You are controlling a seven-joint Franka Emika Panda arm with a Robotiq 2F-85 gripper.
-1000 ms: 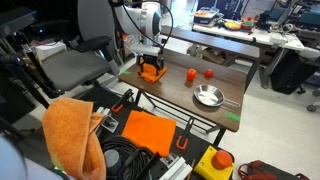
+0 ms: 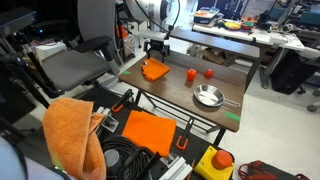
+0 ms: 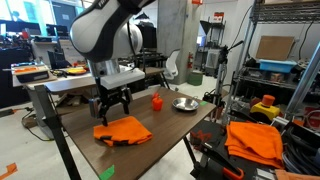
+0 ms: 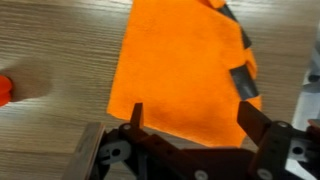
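Note:
An orange cloth with dark stripes lies on the wooden table near its left end. The wrist view shows this cloth spread mostly flat, its dark stripes along the right edge and one corner folded near the top. Above it hangs my gripper, fingers wide apart and nothing visible between them. In the second exterior view the gripper is just over the far side of the cloth, apart from it.
A red object, a smaller red item and a metal pan stand farther right on the table. Bare wood separates the cloth from the pan. An office chair is close to the left end.
My gripper has risen and moved toward the back right, off the cloth it partly covered one second ago. More of the cloth now shows, lying on the table.

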